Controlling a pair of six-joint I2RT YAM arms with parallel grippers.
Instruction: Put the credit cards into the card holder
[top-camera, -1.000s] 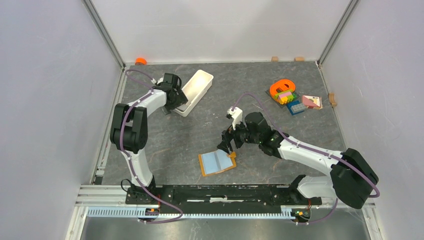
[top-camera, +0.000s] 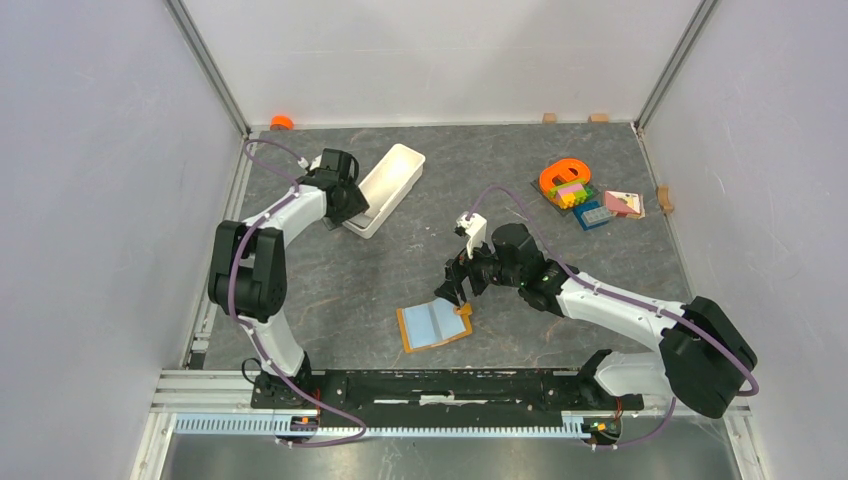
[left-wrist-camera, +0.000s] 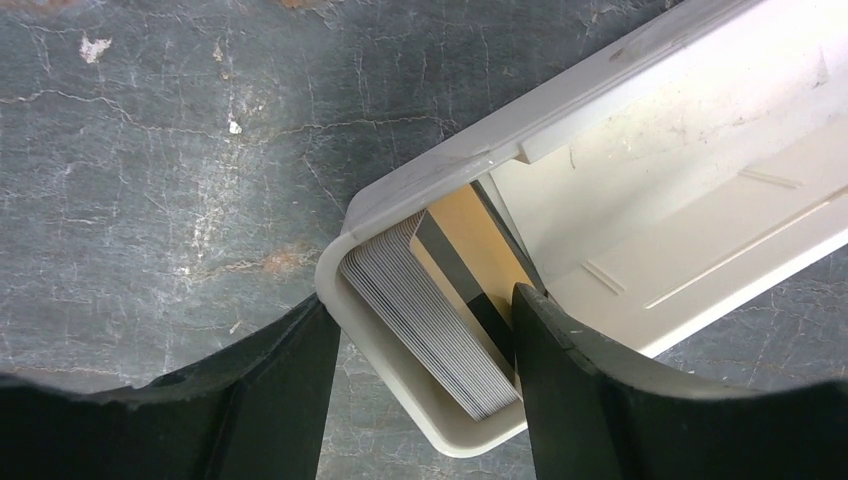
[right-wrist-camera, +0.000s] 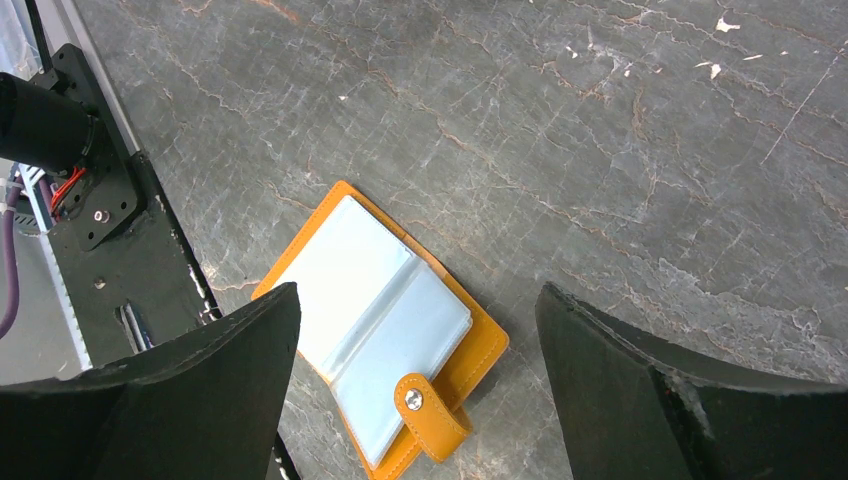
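Observation:
A white card box (left-wrist-camera: 700, 290) stands at the back left, packed at its near end with a stack of cards (left-wrist-camera: 420, 310), a gold-and-black card (left-wrist-camera: 470, 240) leaning on it. My left gripper is shut across that end, one finger outside the box, the other at the gold card; exactly what it pinches is partly hidden. The orange card holder (right-wrist-camera: 480, 350), with pale sleeves, lies open at the front middle. My right gripper hangs open over it, nothing between its fingers.
Coloured toys (top-camera: 566, 180) and small flat boxes (top-camera: 592, 214) lie at the back right. The middle of the grey table (top-camera: 430, 240) is clear.
My left arm has moved slightly left, and the white box has shifted very slightly with it. The right arm has stayed still.

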